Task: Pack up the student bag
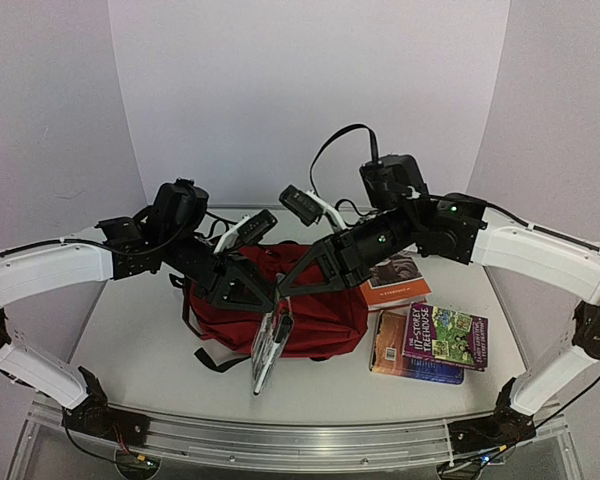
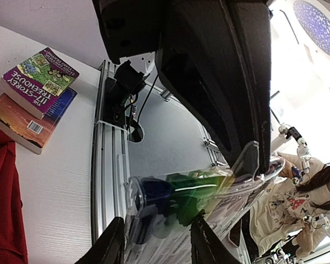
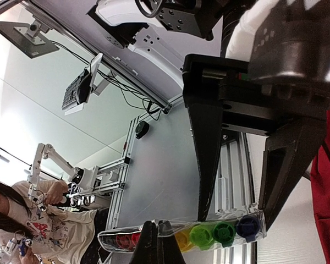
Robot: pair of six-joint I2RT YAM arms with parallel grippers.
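In the top view a clear pack of coloured markers (image 1: 267, 352) hangs in front of the red bag (image 1: 325, 325). Its coloured ends (image 3: 201, 235) line up across the bottom of the right wrist view. My right gripper is shut on the pack's edge, away from the dark-blue end. My left gripper stands open, its two fingers (image 2: 111, 242) spread to either side of the pack's blue end. Whether the left fingers touch the plastic cannot be told. Both arms hide part of the bag, including its opening.
A purple Treehouse book (image 1: 447, 335) lies on an orange-and-blue book (image 1: 388, 345) at the right of the table. Behind them is another orange book (image 1: 395, 292). The table's front left (image 1: 160, 370) is clear; a metal rail (image 1: 310, 432) runs along the front edge.
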